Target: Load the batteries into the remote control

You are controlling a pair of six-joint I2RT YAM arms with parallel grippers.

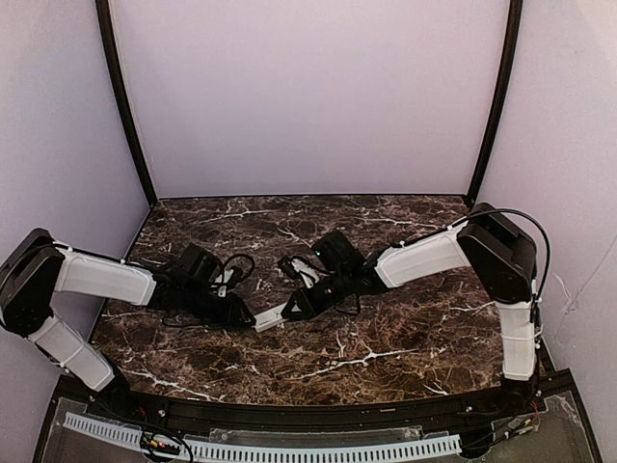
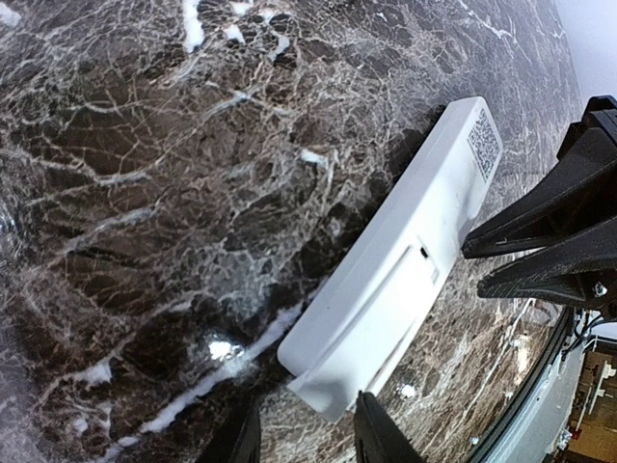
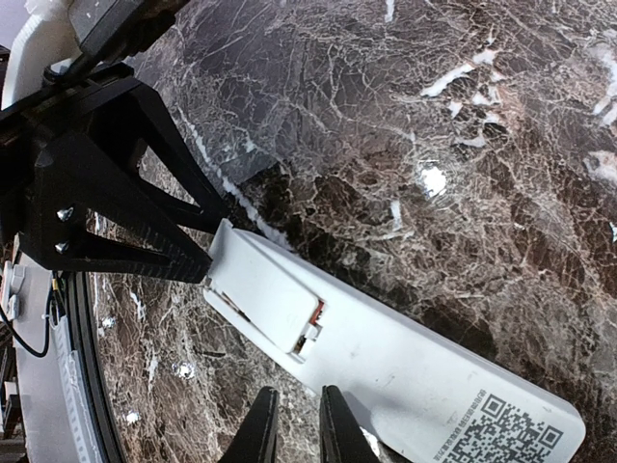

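Note:
The white remote (image 1: pixel 271 316) lies on the dark marble table, QR code at one end. Its battery cover (image 2: pixel 371 323) sits tilted in the compartment, a small gap with metal at one edge (image 3: pixel 310 330). My left gripper is low at the cover end, its fingertips at the bottom of the left wrist view; in the right wrist view its fingers are by the cover's raised end. My right gripper is over the remote's side; in the left wrist view its fingers reach the remote's near edge. What either holds is hard to tell.
The marble table (image 1: pixel 386 367) is clear around the remote, behind and in front. A dark frame rail runs along the front edge, with walls at the sides and back.

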